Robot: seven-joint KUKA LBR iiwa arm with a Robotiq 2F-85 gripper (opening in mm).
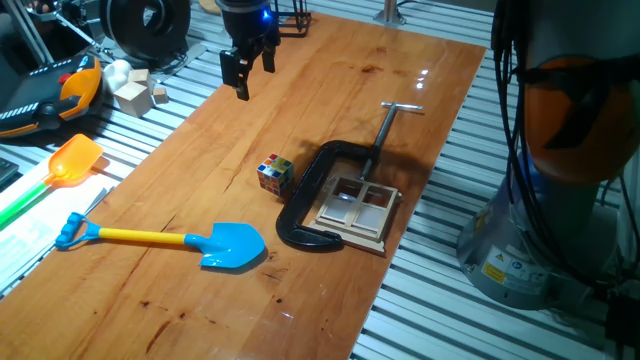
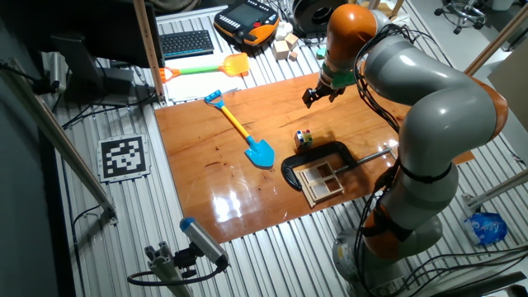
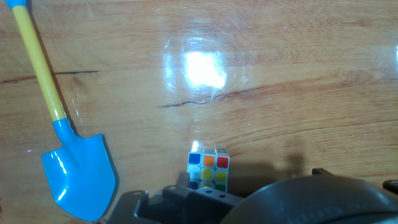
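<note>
My gripper [image 1: 255, 83] hangs above the far part of the wooden table, its fingers apart with nothing between them. In exterior view 2 the gripper [image 2: 320, 100] is over bare wood, higher than and apart from the Rubik's cube [image 2: 304, 139]. The cube [image 1: 275, 174] rests on the table beside a black C-clamp [image 1: 300, 207]. Against the clamp lies a light wooden frame with panes [image 1: 358, 212]. A toy shovel with a blue blade [image 1: 232, 246] and yellow shaft lies flat. In the wrist view, the gripper's dark body hides the lower part of the cube [image 3: 209, 167].
An orange-and-green toy shovel [image 2: 234, 65], wooden blocks [image 1: 133, 98] and an orange-black teach pendant [image 2: 247, 22] lie off the table's edge. The clamp's screw bar [image 1: 385, 130] reaches toward the far side. Bare wood [image 1: 130, 290] is free at the near end.
</note>
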